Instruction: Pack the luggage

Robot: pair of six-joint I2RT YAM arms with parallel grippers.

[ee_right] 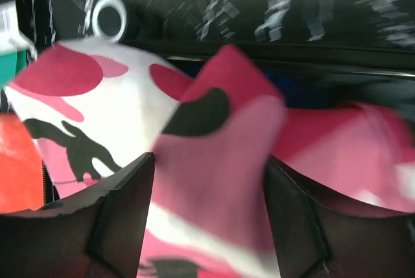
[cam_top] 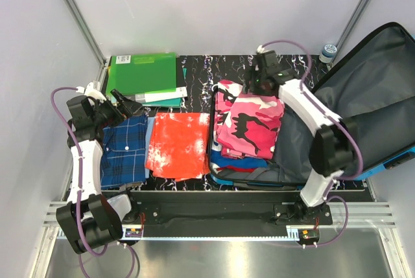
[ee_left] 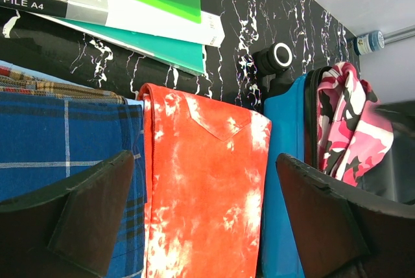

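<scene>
The pink camouflage garment (cam_top: 249, 127) lies in the left half of the open suitcase (cam_top: 295, 155), over blue and red folded clothes (cam_top: 237, 162). My right gripper (cam_top: 251, 87) is at the garment's far edge. In the right wrist view, it is shut on a bunched ridge of the pink camouflage garment (ee_right: 227, 161). Motion blurs the arm. Open and empty, my left gripper (cam_top: 131, 104) hangs above the far edge of a blue checked shirt (cam_top: 123, 155). Beside that shirt, a red-and-white tie-dyed garment (cam_top: 178, 142) lies folded outside the suitcase.
Green and teal folders (cam_top: 144, 74) lie at the back left. A small white-and-blue jar (cam_top: 329, 51) stands at the back right. The raised suitcase lid (cam_top: 376, 96) takes up the right side. The suitcase's right half looks empty where visible.
</scene>
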